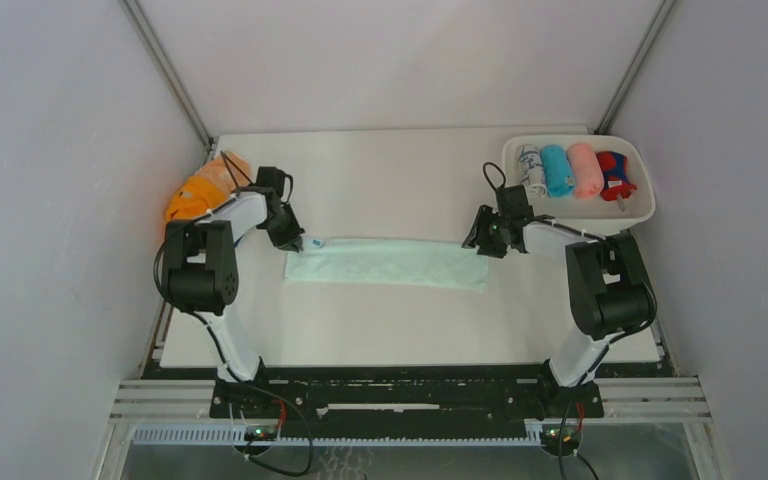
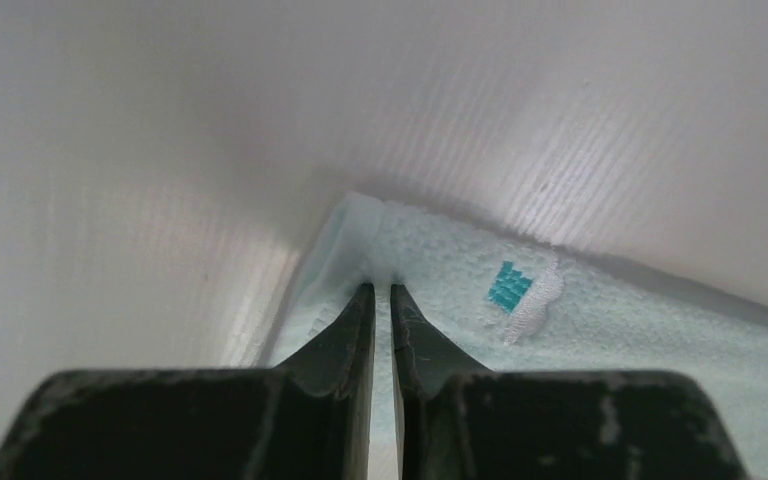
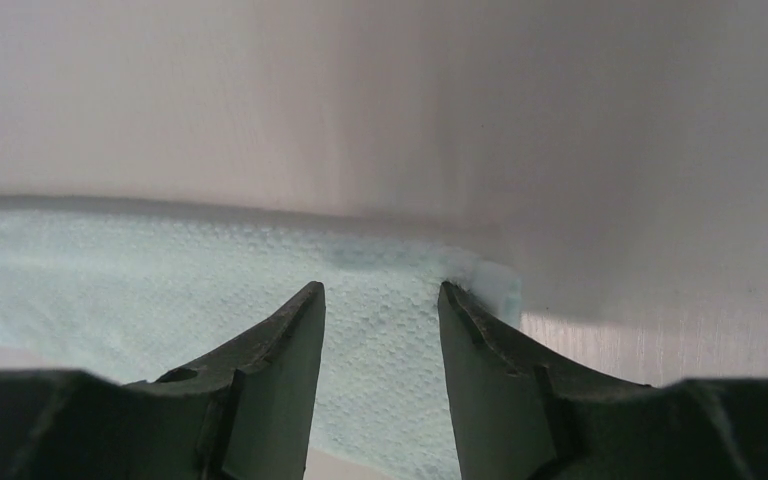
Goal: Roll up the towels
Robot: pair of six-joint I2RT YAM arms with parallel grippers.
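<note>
A pale mint towel (image 1: 390, 262) lies as a long flat strip across the middle of the table, with a small teal-and-white label (image 2: 523, 298) near its far left corner. Over that corner is my left gripper, its fingertips only a narrow gap apart; no cloth can be made out pinched between them. My right gripper stands wide open above the towel's far right corner, one fingertip close to the folded corner edge. How deep the fingertips sit in the cloth is hard to tell.
At the back right, a white bin (image 1: 580, 210) holds several rolled towels. Orange cloth (image 1: 200, 195) is heaped at the back left, partly behind my left arm. Table space behind and in front of the mint towel is clear.
</note>
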